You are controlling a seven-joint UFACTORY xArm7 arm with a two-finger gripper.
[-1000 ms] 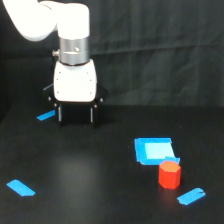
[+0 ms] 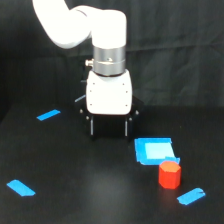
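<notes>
My gripper hangs over the dark table, roughly at the centre of the view, pointing down. Its two thin dark fingers stand wide apart, and nothing shows between them. To its right and nearer the camera lies a blue square with a white middle. A red block, hexagonal from this side, sits at the square's near right corner. Whether the block touches or overlaps the square's edge is hard to tell.
Strips of blue tape mark the table at the far left, near left and near right. A dark curtain hangs behind. The table's front middle is bare.
The arm and gripper have moved right and a little lower in the view, closer to the blue square. The red block and the square have not moved.
</notes>
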